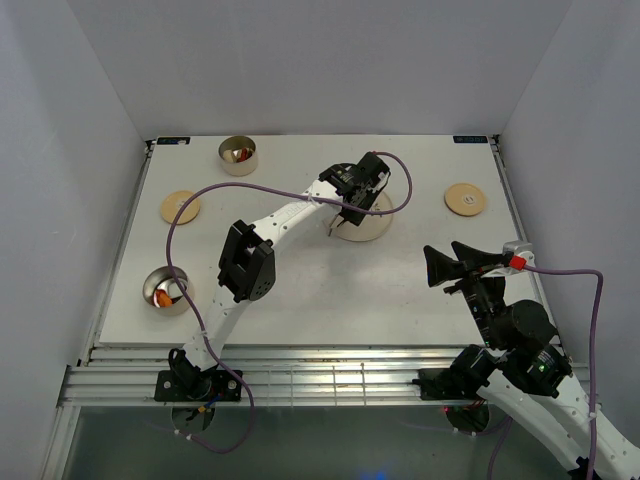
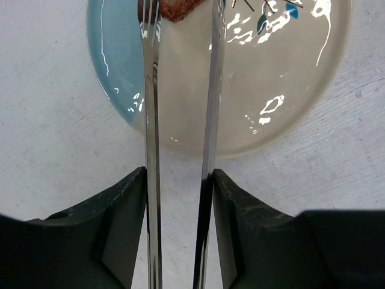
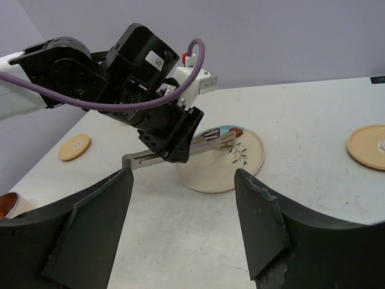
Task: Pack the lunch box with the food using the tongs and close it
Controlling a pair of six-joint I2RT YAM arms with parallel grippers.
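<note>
My left gripper is shut on metal serving tongs (image 2: 153,132), whose two arms stand apart between its fingers. The tongs reach over a cream plate (image 1: 366,228) with a blue side and a leaf pattern. A brown piece of food (image 2: 178,7) shows between the tong tips at the upper edge of the left wrist view; whether it is gripped or resting on the plate, I cannot tell. The right gripper (image 1: 455,262) stands open and empty, over the table's right front part. In the right wrist view the tong tips (image 3: 227,141) hover at or just over the plate.
Two round metal containers with food, one at the back (image 1: 238,156) and one at the front left (image 1: 168,292), stand on the table. Round wooden lids lie left (image 1: 180,207) and right (image 1: 465,199). Free table surface lies front right of the plate.
</note>
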